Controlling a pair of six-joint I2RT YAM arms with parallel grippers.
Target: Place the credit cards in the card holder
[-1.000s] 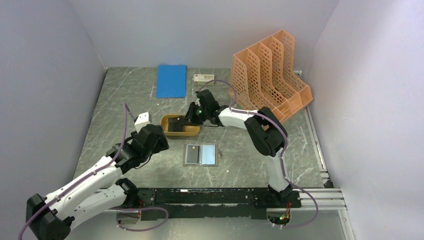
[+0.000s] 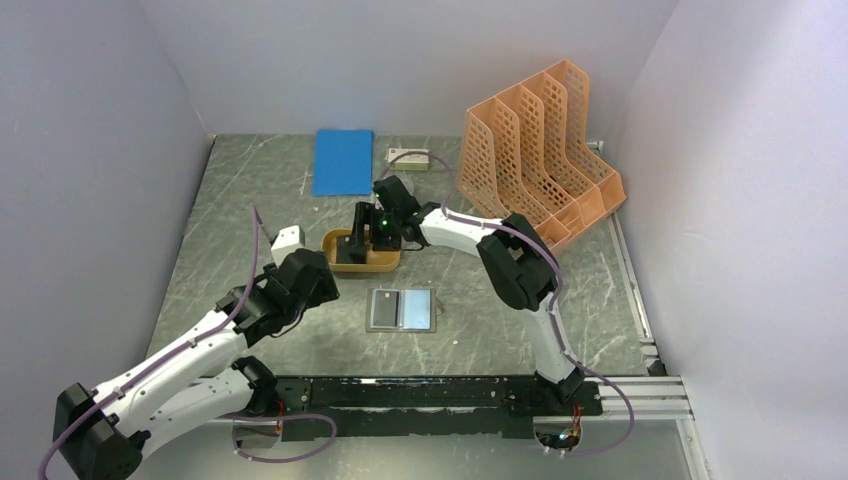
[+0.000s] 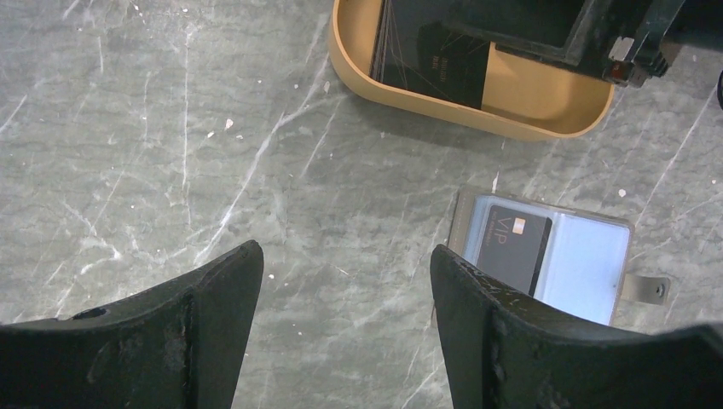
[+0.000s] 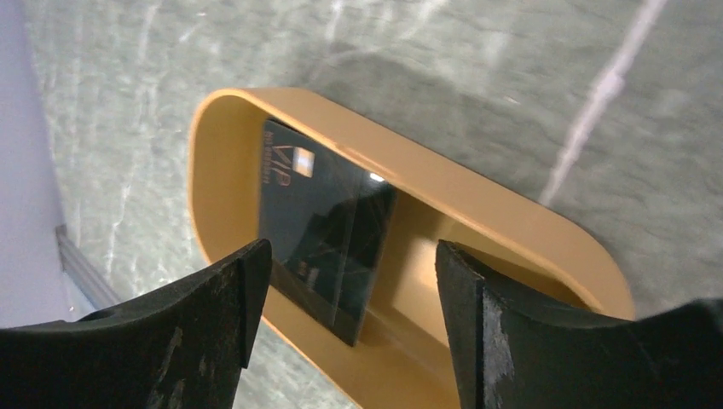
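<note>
Dark credit cards [image 4: 328,217] lie in a stack at one end of the tan tray [image 4: 401,162]. Over that tray my right gripper stands open, the cards in view beyond its spread fingers and nothing held. The open card holder [image 3: 552,249] rests on the table in front of the tray; a black VIP card [image 3: 514,247] sits in one of its halves, while the other half looks pale blue and bare. My left gripper is open above bare tabletop, left of the card holder, with empty space between its fingers.
An orange file rack [image 2: 540,150] stands at the back right. Behind the tray are a blue sheet [image 2: 342,162] and a small box [image 2: 408,159]. The table's left side and front right are clear.
My right gripper has shifted left over the tray, toward the cards, and now covers more of it. The left arm, tray and card holder have stayed put.
</note>
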